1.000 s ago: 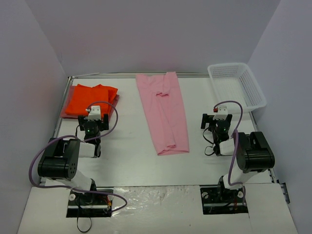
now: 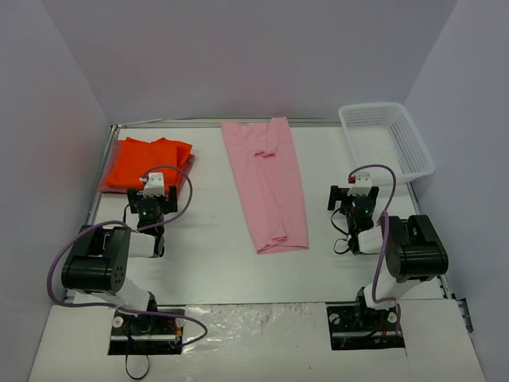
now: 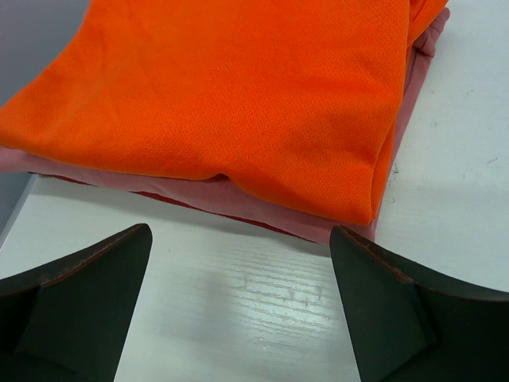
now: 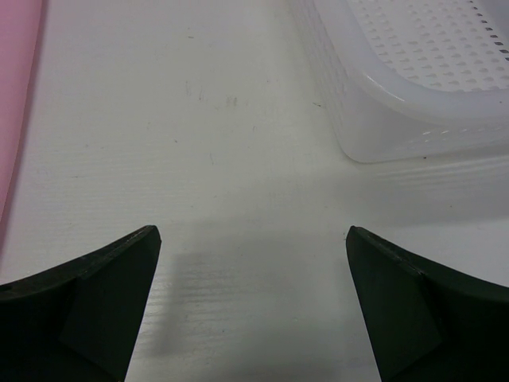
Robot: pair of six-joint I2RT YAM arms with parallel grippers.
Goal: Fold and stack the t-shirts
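Observation:
A pink t-shirt [image 2: 270, 191] lies spread lengthwise in the middle of the table, its edge showing at the left of the right wrist view [image 4: 14, 95]. At the back left lies a stack of folded shirts, an orange one [image 2: 139, 163] on top of a dusky pink one [image 3: 191, 191]. My left gripper [image 2: 153, 192] is open just in front of that stack, nothing between its fingers. My right gripper [image 2: 354, 192] is open over bare table, right of the pink shirt and in front of the white basket.
The white plastic basket [image 2: 346, 123] at the back right looks empty. Bare table [image 2: 207, 223] lies between the stack and the pink shirt and along the front. Walls stand close on both sides and behind.

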